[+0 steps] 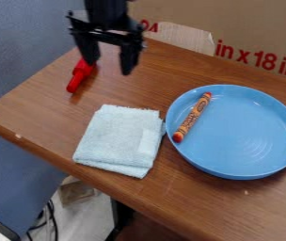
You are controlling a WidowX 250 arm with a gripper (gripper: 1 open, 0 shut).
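My dark gripper (108,58) is at the top left above the wooden table, open, its two fingers apart, next to a red object (79,76) lying on the table. A folded pale blue cloth (117,141) lies left of a blue plate (240,132). An orange crayon-like stick (192,118) rests on the plate's left side.
Cardboard with red lettering (252,58) stands at the back. The table's left edge (7,125) borders a blue wall and a floor with cables. The middle back of the table is clear.
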